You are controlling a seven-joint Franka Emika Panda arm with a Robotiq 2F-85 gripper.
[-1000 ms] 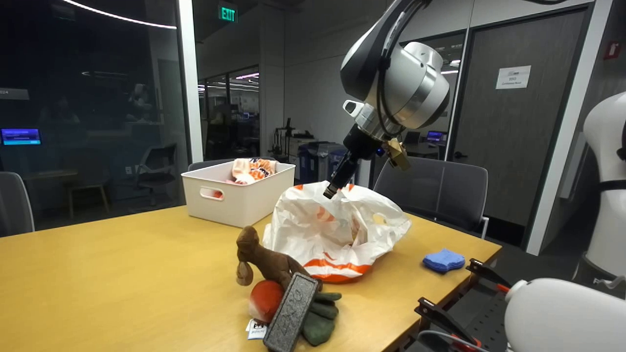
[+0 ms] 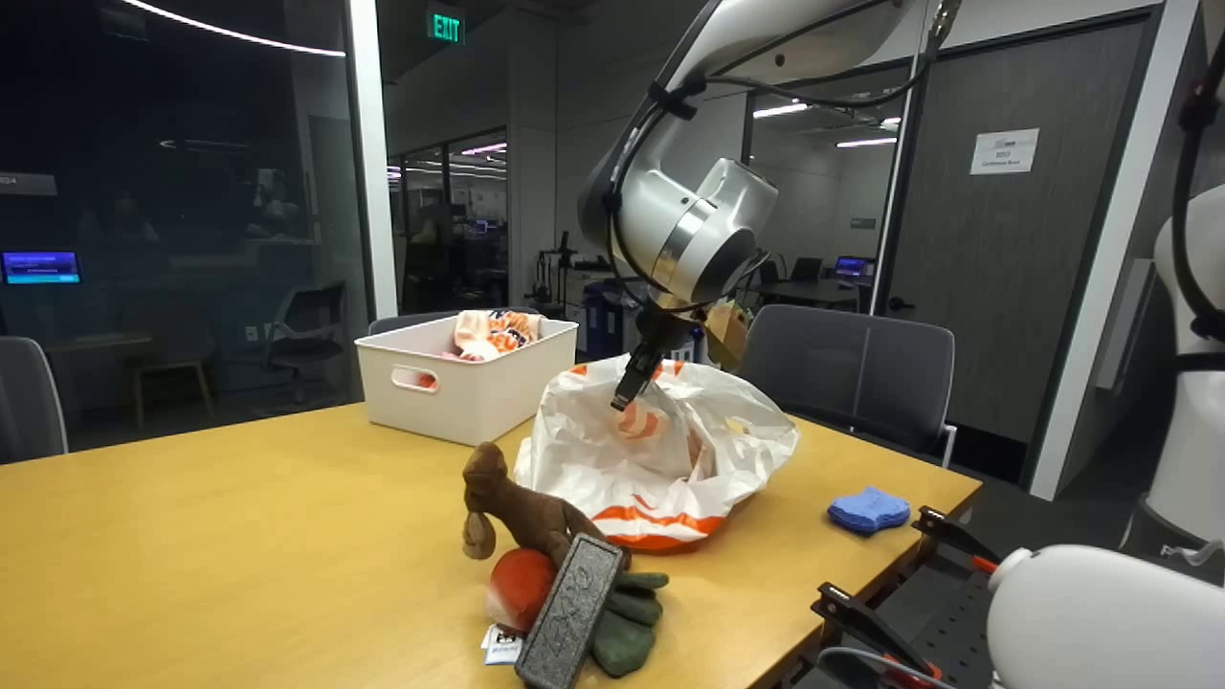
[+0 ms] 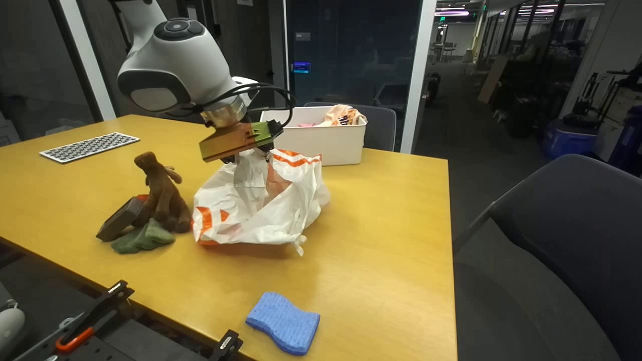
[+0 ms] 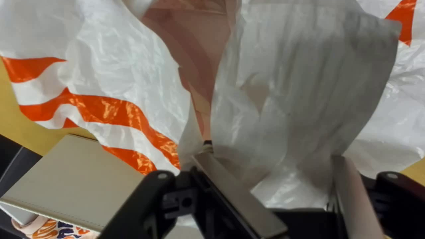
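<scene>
A crumpled white plastic bag (image 2: 574, 448) with orange print lies on the table, its mouth open upward. My gripper (image 2: 623, 398) points down at the bag's mouth. In the wrist view the gripper has its fingers (image 4: 239, 195) well apart, and a whitish sheet of the bag (image 4: 295, 87) spans the space around and between them. Whether the plastic touches either finger I cannot tell. Exterior view 2 puts the gripper over the back part of the bag (image 3: 241, 222), its tips partly hidden by plastic.
Behind the bag stands a white bin (image 2: 448, 396) holding cloth (image 2: 496, 333). In front are a brown plush toy (image 2: 534, 517), a red ball (image 2: 520, 588), a dark grey block (image 2: 570, 614) and a green item (image 2: 626, 632). A blue sponge (image 3: 283, 322) lies near the edge. The table's left is clear.
In exterior view 1 the arm has swung left and tilted, and the gripper's tip has moved slightly left and down into the bag's mouth. The bag's right side has shifted a little.
</scene>
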